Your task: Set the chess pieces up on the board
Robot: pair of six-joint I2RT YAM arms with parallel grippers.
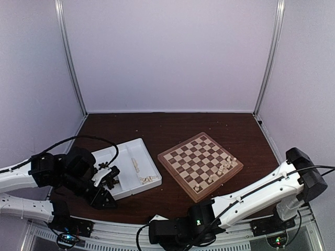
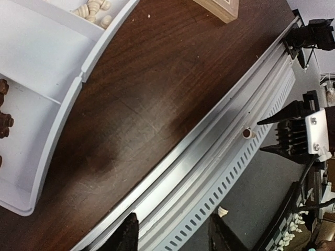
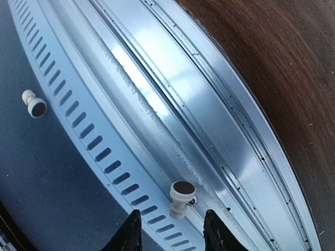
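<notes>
The chessboard (image 1: pixel 183 170) carries several light pieces along its right side. The white tray (image 1: pixel 133 191) holds light pieces (image 2: pixel 94 10) and dark pieces (image 2: pixel 4 123). My left gripper is over the table's front edge beside the tray, fingers apart, empty. My right gripper is over the metal front rail, fingers apart, just below a light piece (image 3: pixel 182 191) lying on the rail; another light piece (image 3: pixel 32 104) lies on the grey surface beyond.
The dark table (image 1: pixel 246 136) is clear behind the board and tray. The metal rail (image 2: pixel 162 183) runs along the front edge, with my right arm stretched across it.
</notes>
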